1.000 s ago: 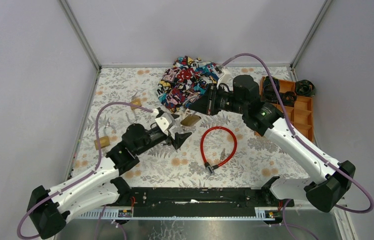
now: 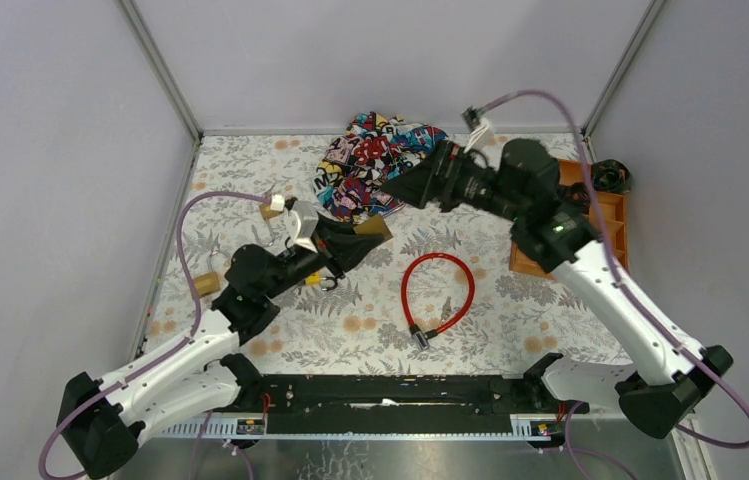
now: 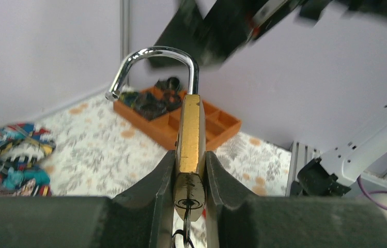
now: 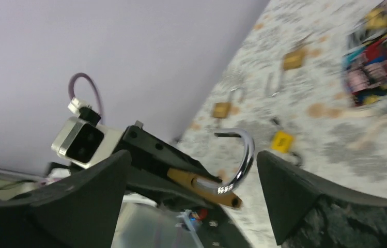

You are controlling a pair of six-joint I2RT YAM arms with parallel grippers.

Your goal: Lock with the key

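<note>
A brass padlock (image 3: 191,135) stands between the fingers of my left gripper, its pads against both sides. The silver shackle (image 3: 163,50) is open, one end free. From the keyhole at the bottom of the body hangs a thin dark piece, apparently the key (image 3: 186,227), seen edge-on. In the top view the padlock body (image 2: 374,228) pokes out of the left gripper's tip. My right gripper (image 2: 412,188) is up and to the right of it, blurred. Between the spread fingers of the right gripper nothing is held; the shackle (image 4: 246,155) appears beyond them.
A red cable lock (image 2: 406,290) lies on the patterned table. Other padlocks (image 2: 206,284) rest at the left, a colourful cloth (image 2: 375,150) at the back. An orange compartment tray (image 2: 605,235) is at the right. Open table lies around the red cable.
The padlock passed from the right gripper to the left one, which closed on it.
</note>
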